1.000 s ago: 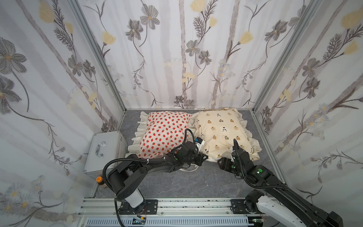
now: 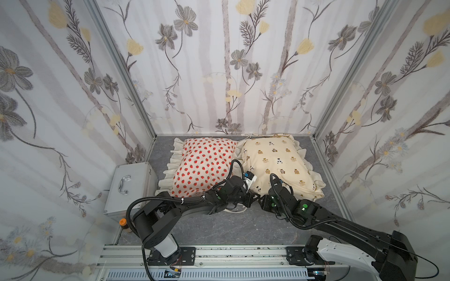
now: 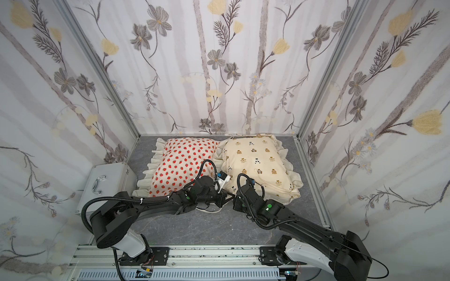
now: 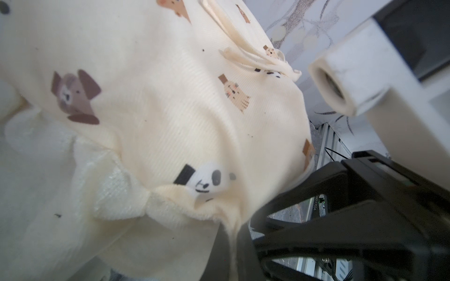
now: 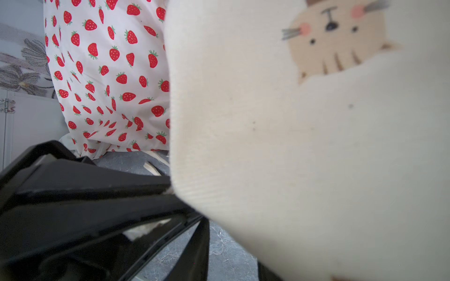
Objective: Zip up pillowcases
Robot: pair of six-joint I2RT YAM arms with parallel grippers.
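The cream pillowcase with animal prints (image 2: 276, 161) lies on the right, its ruffled edge around it; the strawberry pillowcase (image 2: 202, 161) lies on the left. At the cream case's front-left corner, my left gripper is shut on a pinched bit of that fabric, as the left wrist view shows. My right gripper is just beside it at the front edge, its fingertips part apart and largely hidden behind the cloth, which fills much of the right wrist view. The zipper is not clearly visible.
A silver metal box (image 2: 124, 189) stands at the left with an orange-capped bottle (image 2: 123, 222) before it. Grey floor is clear along the front between the arm bases. Walls and rails bound the sides and back.
My right gripper has moved left toward my left gripper at the cream pillowcase's front corner. The left arm has stayed almost still.
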